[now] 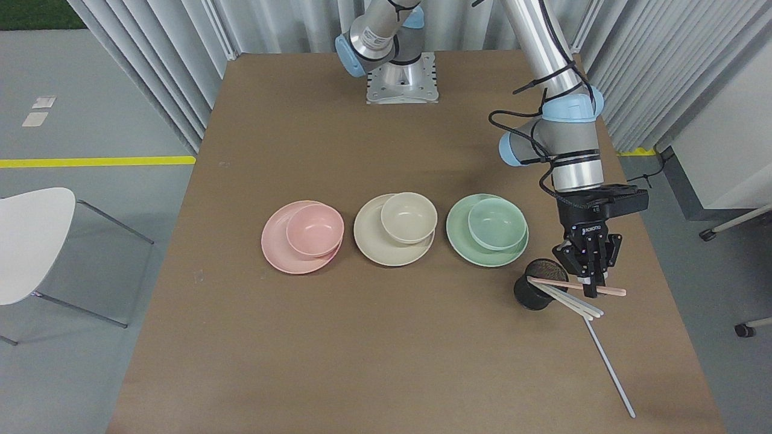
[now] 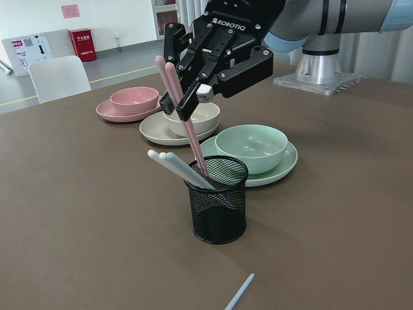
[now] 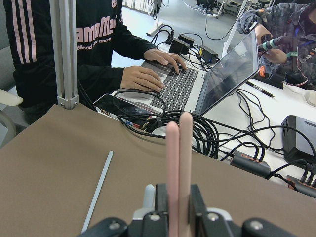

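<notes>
My gripper [image 2: 184,97] is shut on a pair of pink chopsticks [image 3: 177,163] above the black mesh holder [image 2: 218,210]. Their lower ends are at the holder's opening in the left view. Several white sticks [image 2: 177,165] lean in the holder. A pale blue stick [image 1: 609,366] lies on the table to the front of it. Green [image 1: 497,224], cream [image 1: 409,217] and pink [image 1: 315,230] bowls sit on matching plates to the left of the holder.
The brown table [image 1: 362,347] is clear at the front left. My arm's base [image 1: 401,87] stands at the back. In the wrist view, a laptop [image 3: 180,84], cables and people are beyond the table edge.
</notes>
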